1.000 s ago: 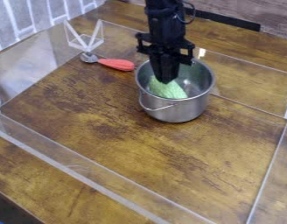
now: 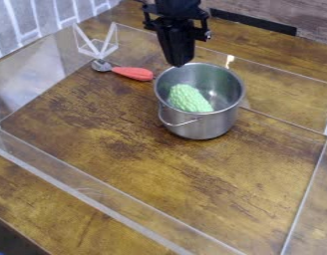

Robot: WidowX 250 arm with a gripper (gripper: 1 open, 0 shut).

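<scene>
A steel pot (image 2: 206, 120) stands on the wooden table, with a pale green ridged object (image 2: 189, 99) lying inside it. The black gripper (image 2: 177, 56) hangs just above the pot's back rim at the top of the view; whether its fingers are open or shut is unclear. Left of the pot lies a red-handled tool (image 2: 133, 73) with a metal head.
A white wire-like stand (image 2: 97, 42) sits at the back left. Clear plastic edges run along the left and right sides of the table (image 2: 113, 169). The front of the table is bare.
The gripper has risen out of the pot and moved back, away from the green object, which stays inside the pot.
</scene>
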